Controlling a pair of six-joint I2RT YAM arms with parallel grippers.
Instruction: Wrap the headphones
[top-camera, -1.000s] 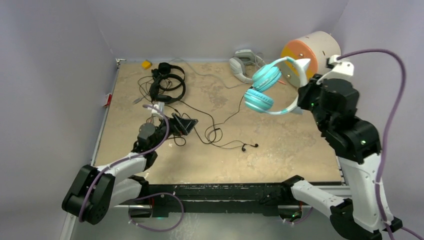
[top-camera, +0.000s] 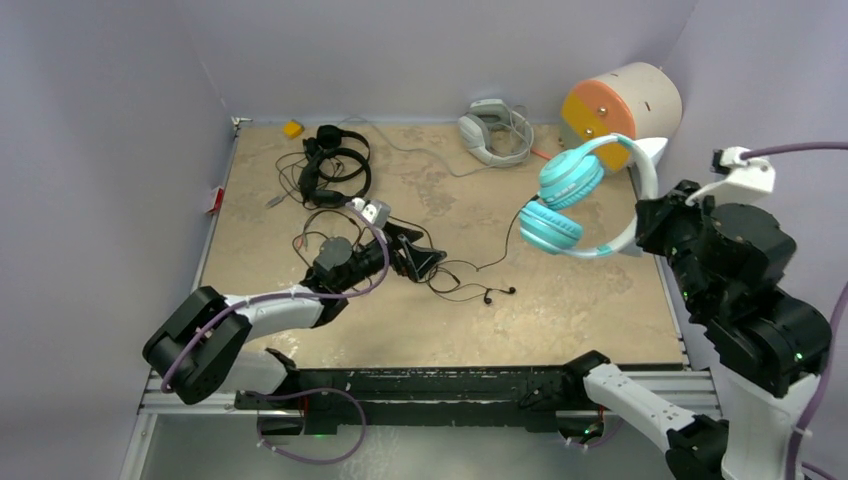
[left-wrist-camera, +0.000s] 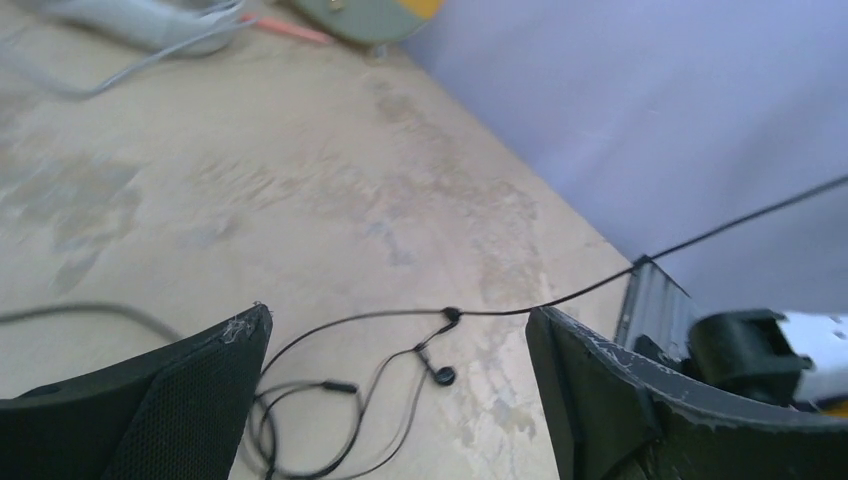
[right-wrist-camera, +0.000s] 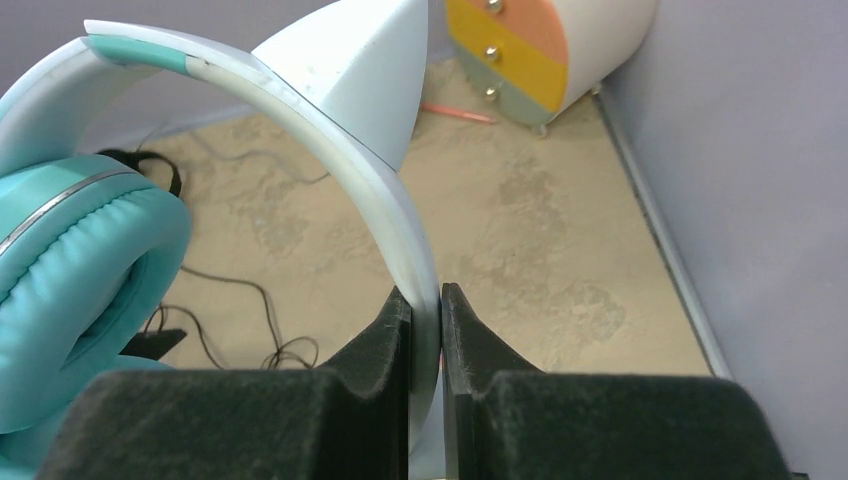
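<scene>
Teal-and-white headphones (top-camera: 568, 178) with a cat-ear headband are held above the right part of the table. My right gripper is shut on their white headband (right-wrist-camera: 398, 225), the ear cups hanging to the left. A thin black cable (top-camera: 505, 247) runs from the lower ear cup down to the table, near loops of black cord with earbuds (top-camera: 490, 297). Low over those loops, my left gripper (top-camera: 428, 260) is open. In the left wrist view, the cord (left-wrist-camera: 370, 317) shows beyond its spread fingers (left-wrist-camera: 235, 345), apparently not gripped.
Black headphones (top-camera: 325, 170) with tangled cord lie at the back left, beside a small yellow block (top-camera: 292, 129). White headphones (top-camera: 495, 135) sit at the back. A large striped cylinder (top-camera: 625, 105) fills the back right corner. The front right table is clear.
The left gripper has moved right, over the cord loops. The teal headphones now hang right of where they were a second ago.
</scene>
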